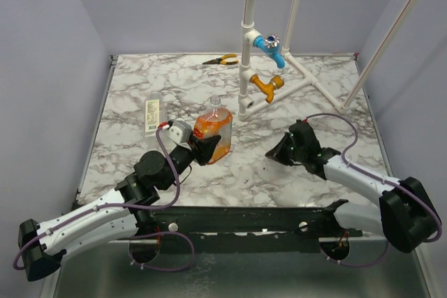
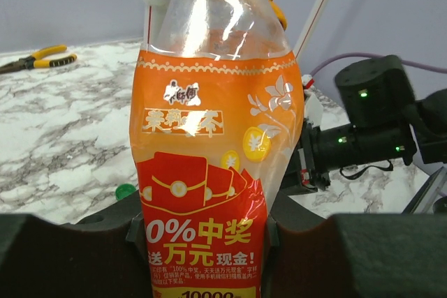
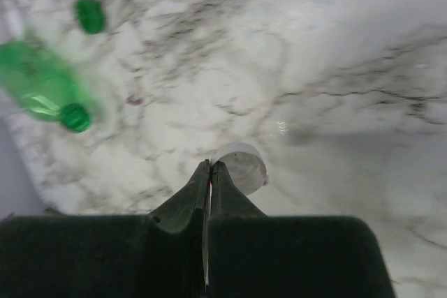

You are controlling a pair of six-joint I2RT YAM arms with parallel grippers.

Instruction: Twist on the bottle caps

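Observation:
My left gripper [image 1: 207, 149] is shut on a clear plastic bottle with an orange label [image 1: 215, 129], which stands upright. Its neck [image 1: 215, 101] shows no cap. In the left wrist view the orange bottle [image 2: 216, 123] fills the middle, its label between the fingers and its mouth cut off at the top. My right gripper [image 1: 271, 154] is low over the table to the right of that bottle. In the right wrist view its fingertips meet on the near rim of a whitish, see-through cap [image 3: 241, 167], which is sharper than the blurred table.
A green bottle [image 3: 42, 85] and a loose green cap [image 3: 90, 16] lie on the marble. At the left lies a clear labelled bottle [image 1: 154, 116]. Pliers [image 1: 222, 59] lie at the back. A white pipe rack with taps [image 1: 267, 87] rises behind the orange bottle.

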